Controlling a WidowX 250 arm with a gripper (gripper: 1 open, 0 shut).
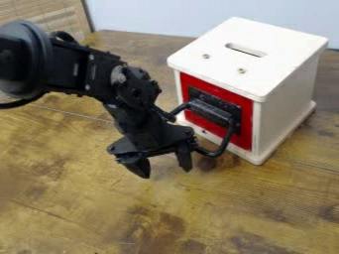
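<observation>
My black gripper (162, 163) hangs open just above the wooden table (159, 218), its two fingers pointing down with nothing visible between them. Right behind it stands a white box (283, 99) with a slot and two small fittings on top. Its red front (199, 70) carries a black panel, partly hidden behind black parts and a dark loop that reaches down beside my gripper; I cannot tell whether that loop is a cable or a handle.
A cardboard piece (19, 52) lies at the back left edge. A pale wall runs along the back. The wooden tabletop in front and to the left of my gripper is clear.
</observation>
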